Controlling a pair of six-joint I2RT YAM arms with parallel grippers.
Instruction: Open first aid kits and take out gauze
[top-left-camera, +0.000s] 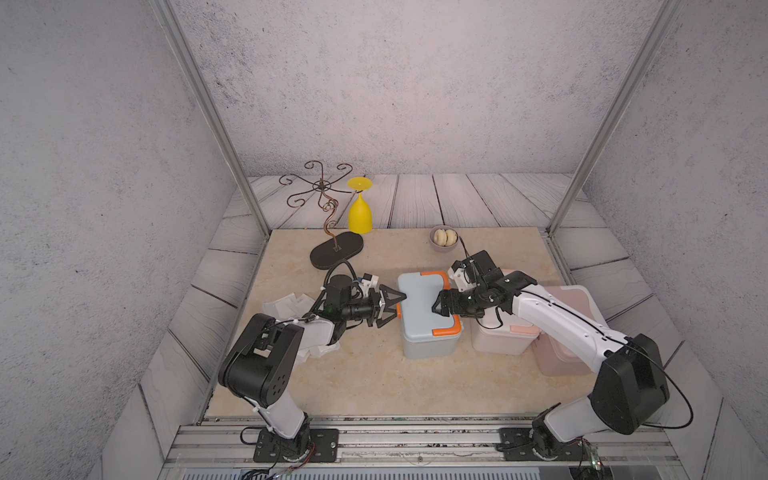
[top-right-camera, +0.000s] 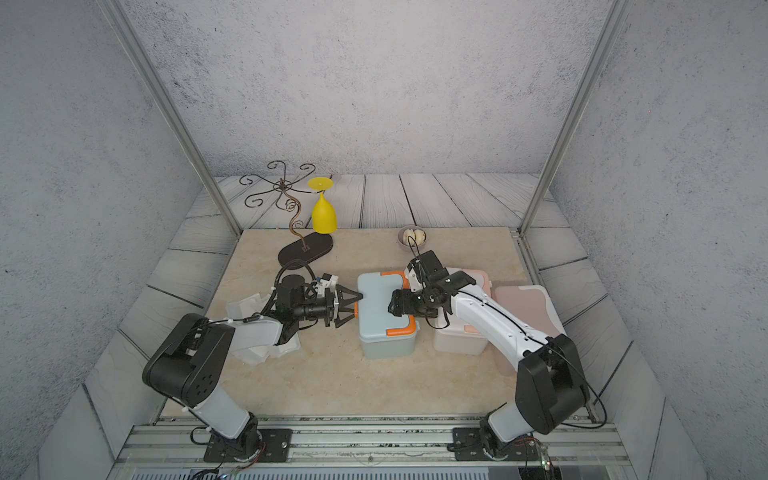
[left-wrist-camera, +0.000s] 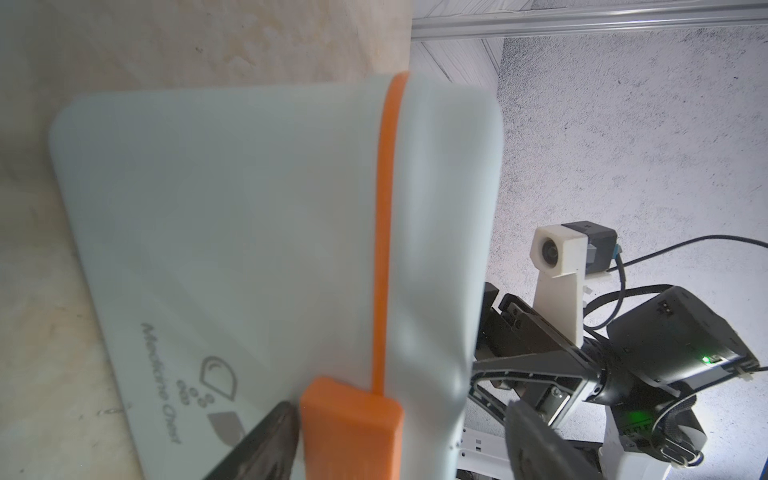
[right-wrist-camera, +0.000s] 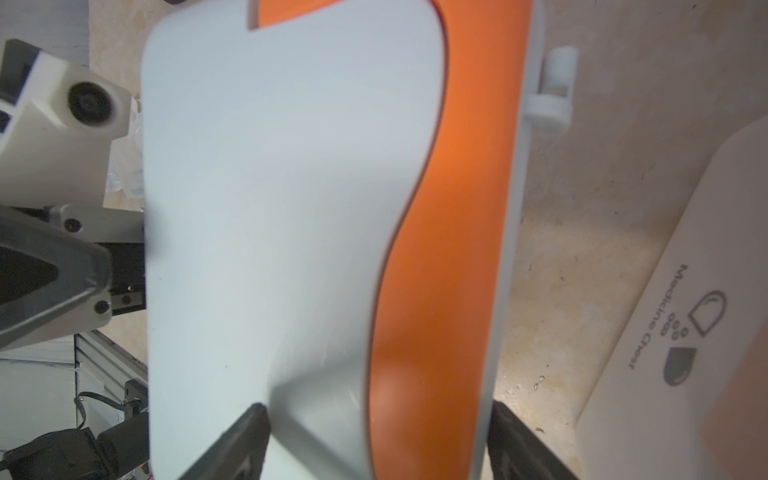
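A light blue first aid kit (top-left-camera: 422, 304) with orange handle trim stands mid-table, lid down. My left gripper (top-left-camera: 392, 305) is open at its left side, near the orange latch (left-wrist-camera: 349, 432) seen in the left wrist view. My right gripper (top-left-camera: 448, 302) reaches over the lid's right part; in the right wrist view its blurred fingertips straddle the orange-edged side, part open. Two pale pink kits (top-right-camera: 460, 340) stand to the right, partly under the right arm. Whether any holds gauze is hidden.
White sheets (top-left-camera: 284, 308) lie at the left. Behind are a metal stand (top-left-camera: 336, 252), a yellow goblet (top-left-camera: 360, 214) and a small bowl (top-left-camera: 432, 240). The front strip of the table (top-left-camera: 376, 388) is clear.
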